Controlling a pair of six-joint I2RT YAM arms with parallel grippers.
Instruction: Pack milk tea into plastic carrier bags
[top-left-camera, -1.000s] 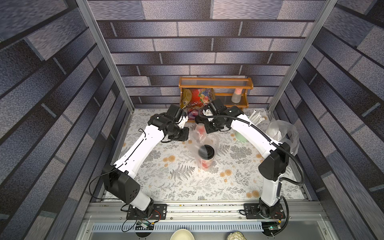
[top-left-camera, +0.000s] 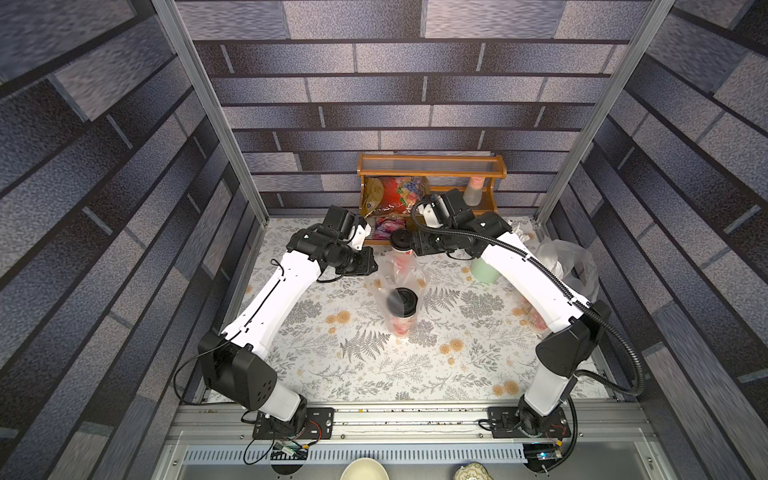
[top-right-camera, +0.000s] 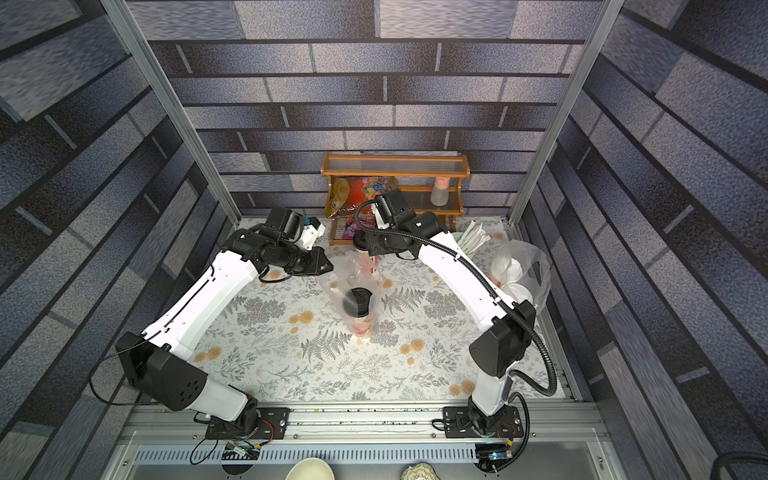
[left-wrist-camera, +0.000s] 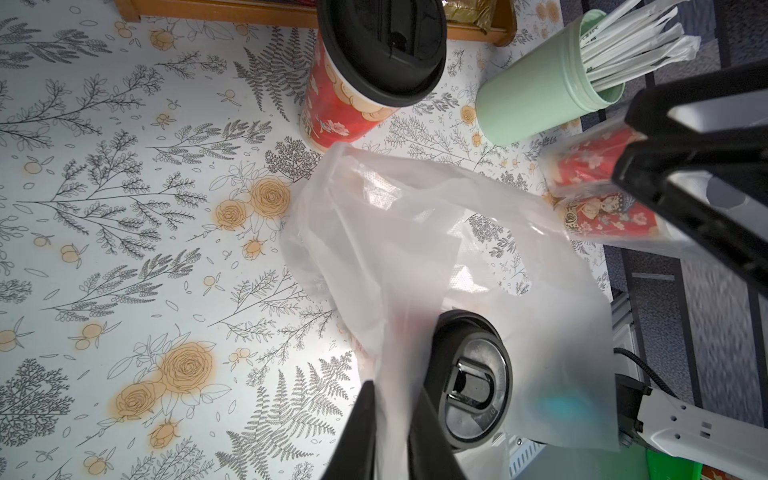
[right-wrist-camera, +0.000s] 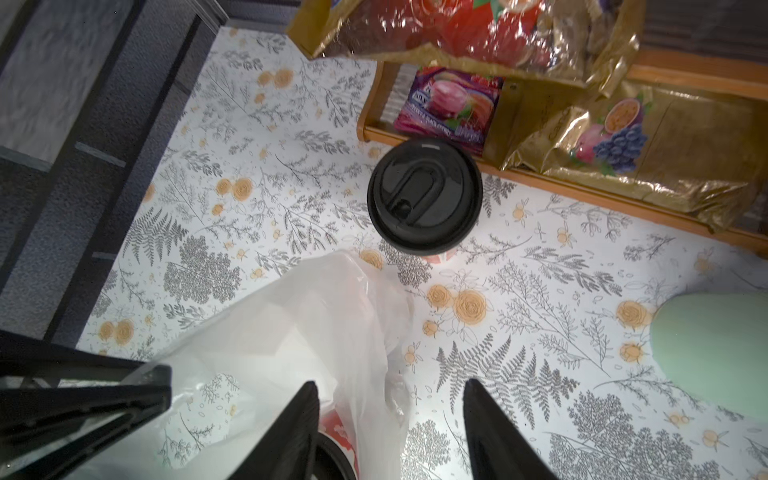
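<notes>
A milk tea cup with a black lid (left-wrist-camera: 472, 388) stands upright inside a translucent plastic bag (left-wrist-camera: 376, 232), near the middle of the table. A second red cup with a black lid (right-wrist-camera: 425, 196) stands outside the bag, farther back. My left gripper is at the bag's left edge, part open, with a fold of plastic running between its fingers; whether it pinches the fold is unclear. Across the bag, my right gripper is open. Plastic shows behind and between its fingers in the right wrist view, and no grip on it shows.
A green holder (left-wrist-camera: 532, 88) with white straws stands right of the rear cup. Another bag (top-right-camera: 520, 276) with cups in it is at the far right. A wooden shelf (top-left-camera: 432, 172) with packets is at the back. The front table is clear.
Over the last second the right arm has shifted right, and the bag with its cup has moved slightly left. The left gripper has moved slightly left.
</notes>
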